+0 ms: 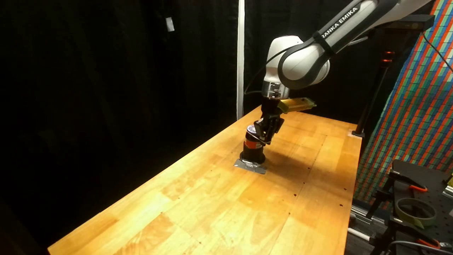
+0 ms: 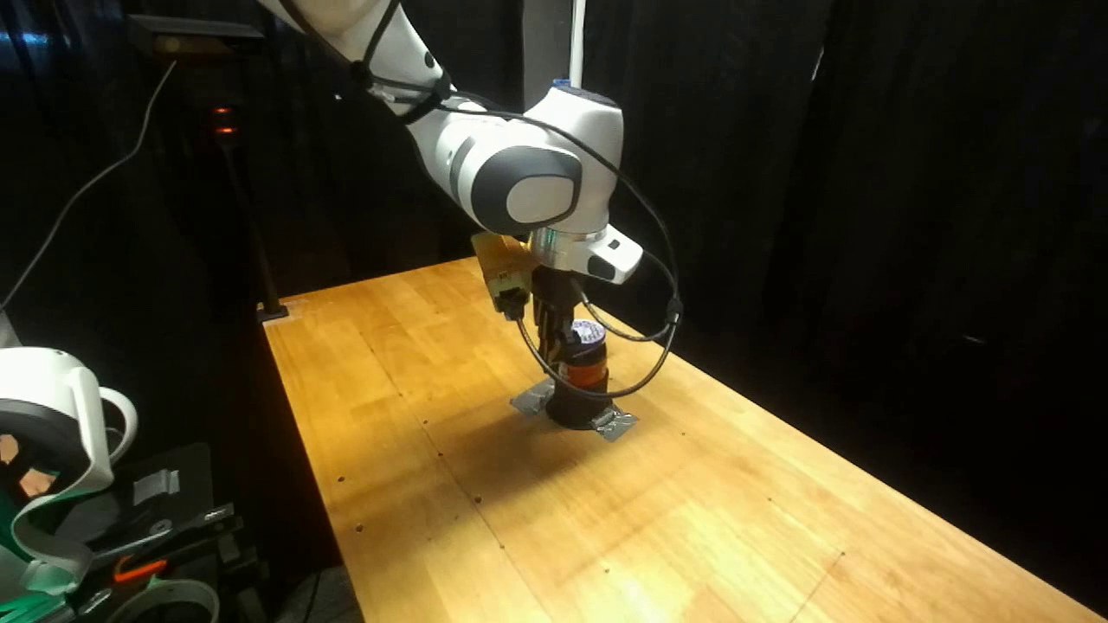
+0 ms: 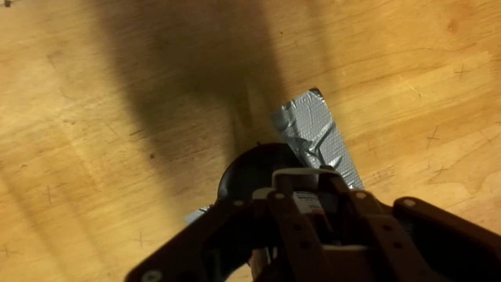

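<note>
A black canister (image 1: 253, 153) with an orange band and a pale round top (image 1: 252, 129) stands upright on the table, its foot edged by silver tape (image 1: 250, 166). My gripper (image 1: 266, 138) hangs tilted at its upper part, on the right side in exterior view 1. Viewed from the other side, the gripper (image 2: 558, 355) overlaps the canister's left edge (image 2: 587, 374). The wrist view shows the dark base (image 3: 251, 171) and part of a label behind the finger links. How far apart the fingertips stand, and whether they touch the canister, is hard to make out.
The wooden table (image 1: 204, 204) is otherwise bare, with wide free room towards the front. A cable (image 2: 665, 358) loops from the arm past the canister. Clamps and a round ring (image 1: 415, 211) lie on a separate dark stand beyond the table's right edge.
</note>
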